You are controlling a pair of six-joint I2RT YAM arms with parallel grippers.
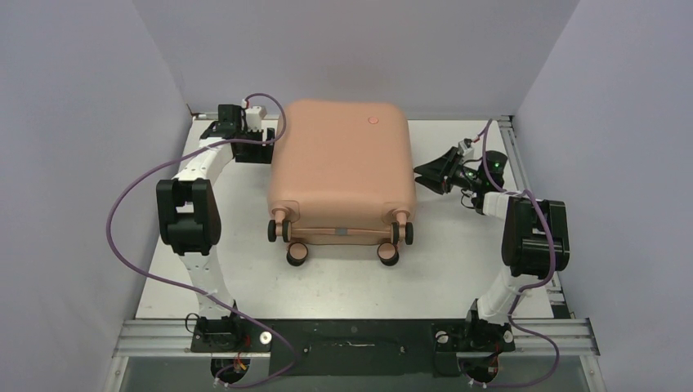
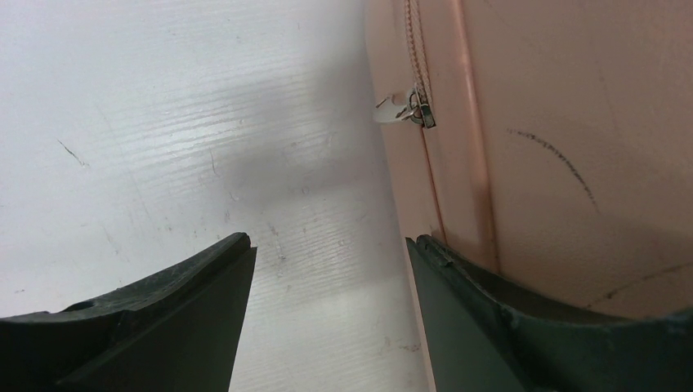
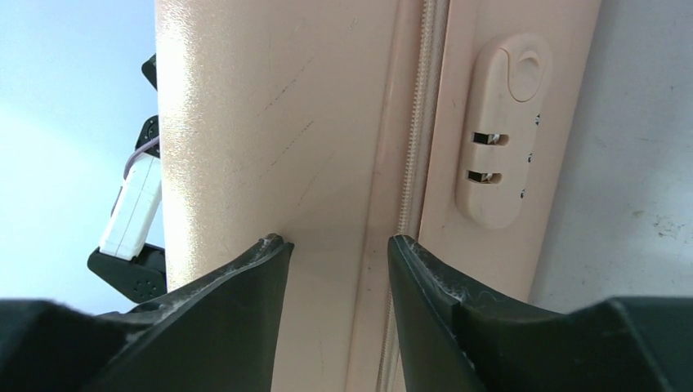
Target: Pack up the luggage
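Note:
A closed peach suitcase (image 1: 343,163) lies flat on the white surface, wheels toward the front. My left gripper (image 1: 266,147) is at its left side; in the left wrist view the open fingers (image 2: 172,310) are beside the side wall, near a zipper pull (image 2: 400,106). My right gripper (image 1: 426,175) is at the suitcase's right side; in the right wrist view its part-open fingers (image 3: 221,318) are against the shell near the zipper seam (image 3: 413,163), left of a combination lock (image 3: 502,131).
The white table (image 1: 359,290) is clear at the front and beside the suitcase. Grey walls enclose the workspace at the back and both sides. Cables loop over both arms.

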